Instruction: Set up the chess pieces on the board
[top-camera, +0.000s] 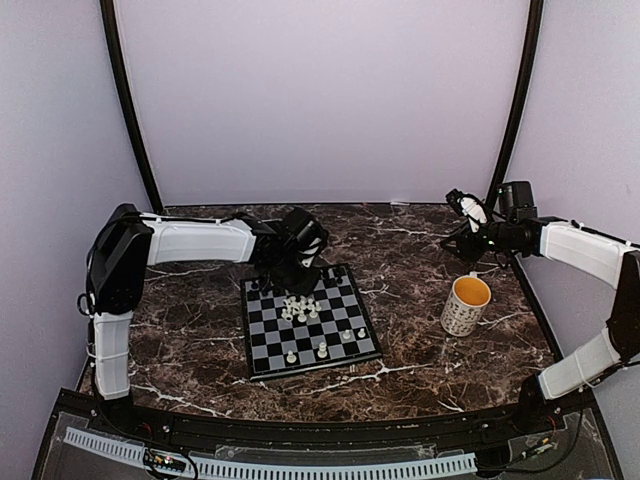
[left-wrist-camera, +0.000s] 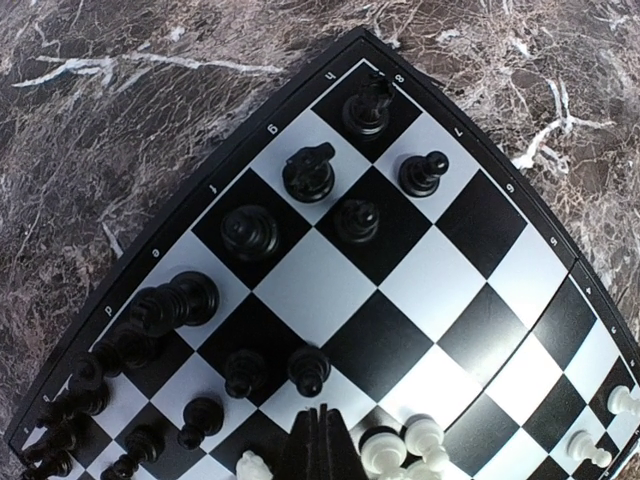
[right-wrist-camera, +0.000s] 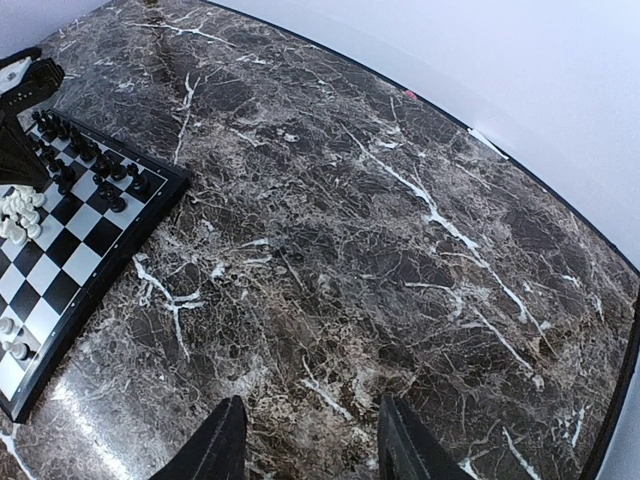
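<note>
The chessboard (top-camera: 270, 368) lies left of the table's middle. Along its far side stand black pieces in two rows, among them a black rook (left-wrist-camera: 366, 110), a black knight (left-wrist-camera: 308, 172) and a black pawn (left-wrist-camera: 308, 370). White pieces (top-camera: 299, 308) crowd together mid-board; a few more, such as a white pawn (top-camera: 322, 351), stand on the near side. Over the board hangs my left gripper, shut, nothing visible between its tips, with that black pawn just beyond them in the left wrist view. My right gripper is open and empty, above bare table at the right.
A patterned cup (top-camera: 462, 312) with an orange inside stands right of the board. The marble table (right-wrist-camera: 300, 270) between the board and the right arm's side is largely clear, and walls close in the back and sides.
</note>
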